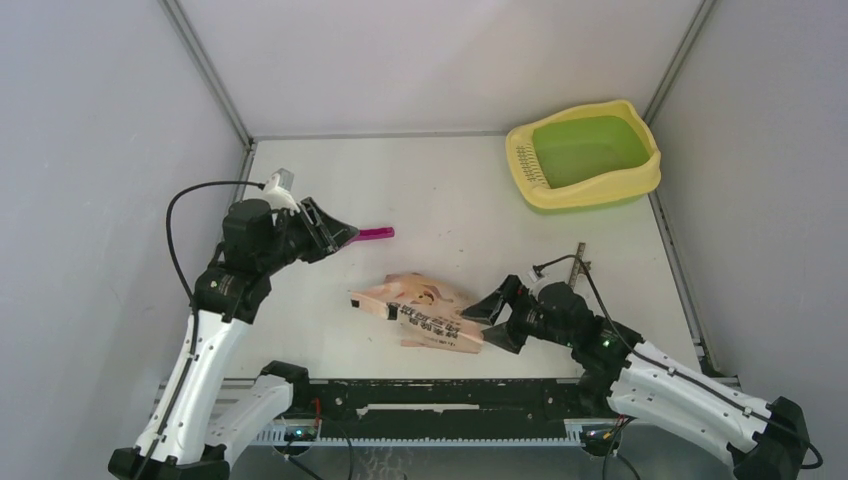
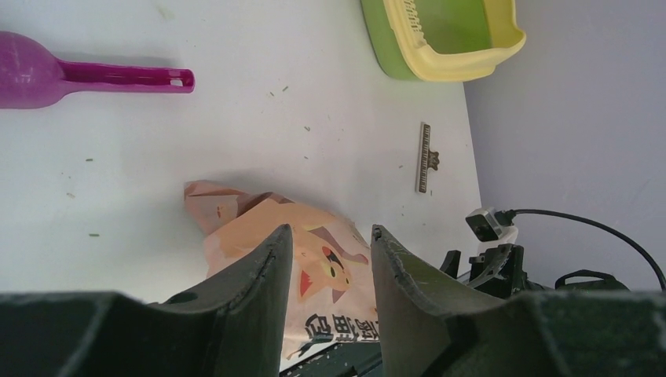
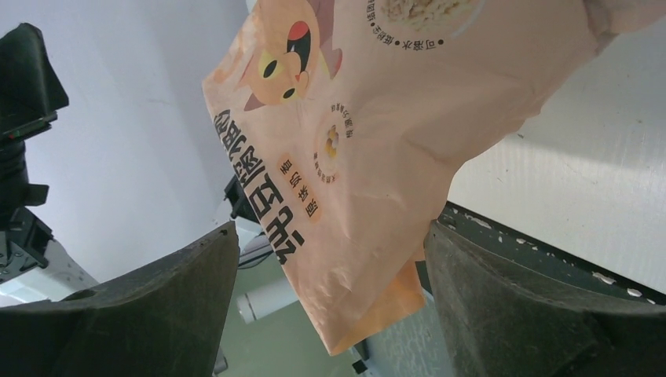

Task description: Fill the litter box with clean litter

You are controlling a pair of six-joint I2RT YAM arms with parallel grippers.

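Note:
The tan litter bag (image 1: 430,310), printed with a cat face and black lettering, lies near the front middle of the table. At its right end my right gripper (image 1: 475,325) stands open. The right wrist view shows part of the bag (image 3: 361,181) between and beyond the spread fingers, not clamped. Over the left side hangs my left gripper (image 1: 350,238), partly open with no object between its fingertips. The green litter box with a yellow rim (image 1: 517,165) stands at the back right; its visible floor is bare green.
A purple scoop (image 2: 35,75) lies on the left of the table, partly hidden by the left gripper in the top view. At the right is a small metal strip (image 2: 424,157). Several tiny specks dot the otherwise clear middle. Walls enclose the sides and back.

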